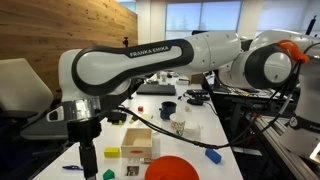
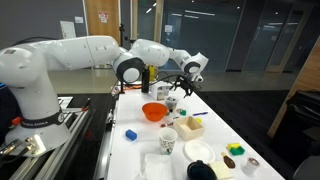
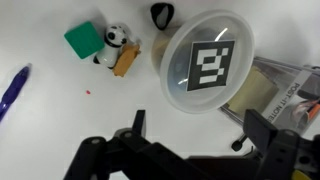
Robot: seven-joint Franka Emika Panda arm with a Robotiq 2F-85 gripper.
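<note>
My gripper is open over the white table, with nothing between its fingers. Ahead of it in the wrist view lies a round clear container [image 3: 177, 75] bearing a black-and-white square marker [image 3: 210, 62]. To the left are a green cube [image 3: 84, 40], a small panda figure [image 3: 113, 38] and an orange-brown piece [image 3: 126, 61]. A purple-blue pen [image 3: 14, 88] lies at the far left. In exterior view 1 the hand hangs above the table's left side, near a green block [image 1: 108, 174] and a yellow block [image 1: 112, 152].
A red-orange bowl [image 1: 172, 170], an open wooden box [image 1: 137, 140], a white patterned cup [image 1: 177, 123] and a blue block [image 1: 213, 156] stand around the table. A clear package [image 3: 290, 92] lies close to the right finger. Bare table shows left of the gripper.
</note>
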